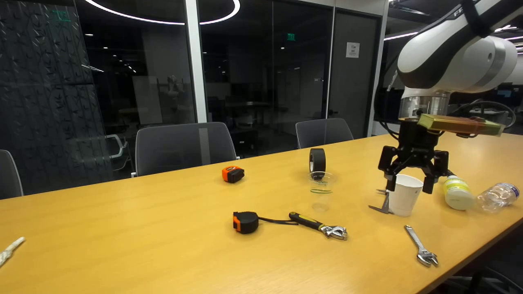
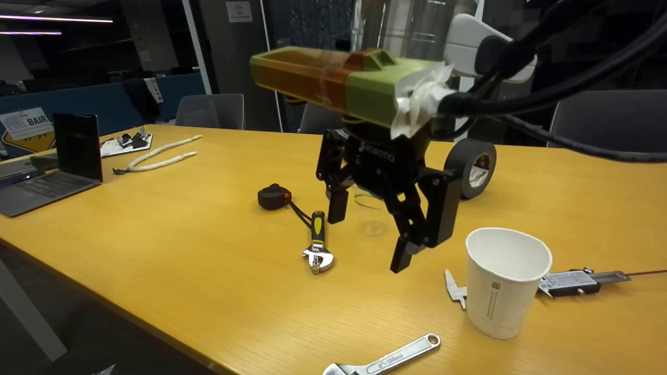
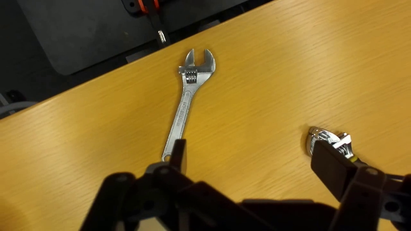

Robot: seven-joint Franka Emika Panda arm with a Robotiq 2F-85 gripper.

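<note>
My gripper (image 1: 410,184) hangs above the table with its fingers spread, and nothing is between them in the wrist view. A white paper cup (image 2: 502,284) stands upright on the table; in exterior view 2 it is to the right of the gripper and apart from it. The plain silver adjustable wrench (image 3: 181,111) lies near the table edge, its handle end by one of my fingers (image 3: 178,154). A second wrench (image 1: 316,225), with a black and yellow handle, lies further off, its head partly covered by the other finger in the wrist view.
Digital calipers (image 2: 572,283) lie behind the cup. A clear cup (image 1: 321,192), a black tape roll (image 1: 317,163) and two tape measures, one black (image 1: 245,222) and one orange (image 1: 233,174), are about. A yellow-labelled bottle (image 1: 457,192) and a clear bottle (image 1: 499,197) lie right.
</note>
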